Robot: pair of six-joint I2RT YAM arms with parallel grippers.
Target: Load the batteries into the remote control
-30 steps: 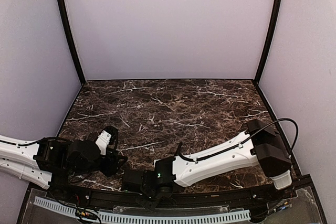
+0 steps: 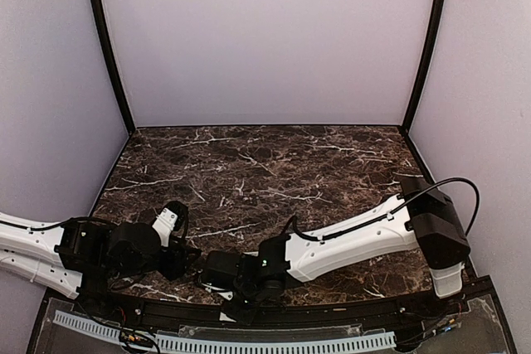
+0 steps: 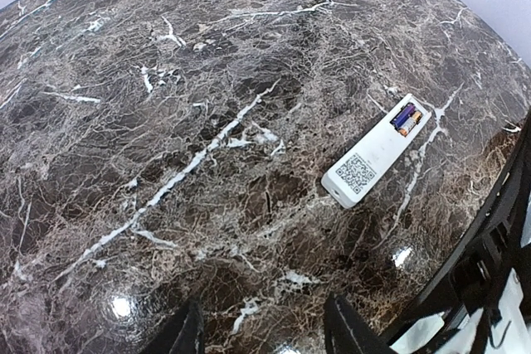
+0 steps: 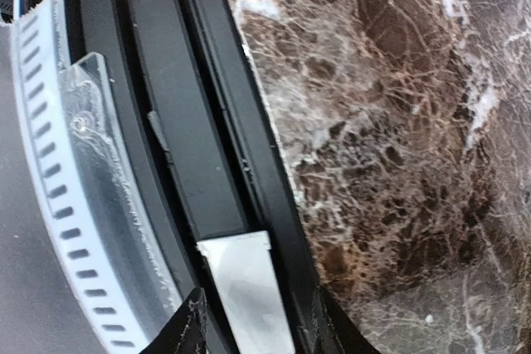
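Note:
A white remote lies on the marble table in the left wrist view, its open compartment showing batteries inside. My left gripper is open above the table, nothing between its fingers, with the remote ahead of it to the right. In the right wrist view my right gripper stands open over the table's front edge, above a white flat piece in the black rail, probably the battery cover; I cannot tell for sure. In the top view the right arm hides the remote.
The marble table is clear at the back. Walls stand at the back and sides. The black rail with a slotted white strip runs along the front edge. The right arm reaches across the front middle, close to the left gripper.
The right arm has shifted slightly right and up in the top view, and a bit of white now shows beneath its gripper at the front edge. The left arm is almost unmoved.

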